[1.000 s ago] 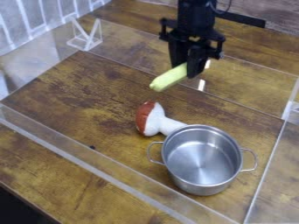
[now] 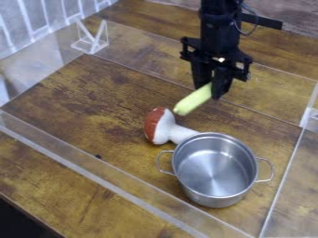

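Observation:
My black gripper (image 2: 211, 78) hangs in the upper middle of the camera view, shut on a pale yellow-green elongated object (image 2: 192, 101) that slants down to the left. Below it lies a mushroom-like toy (image 2: 159, 125) with a red-and-white head and white stem, on its side. A steel pot (image 2: 214, 169) with two wire handles stands at the lower right, right beside the toy's stem.
The wooden table (image 2: 74, 149) is mostly bare on the left. Clear plastic walls edge the work area, and a white bracket (image 2: 93, 37) sits at the upper left. The surface right of my gripper is clear.
My gripper has moved right and down with the pale object, which is now closer to the mushroom-like toy and the pot. The toy and pot have not moved.

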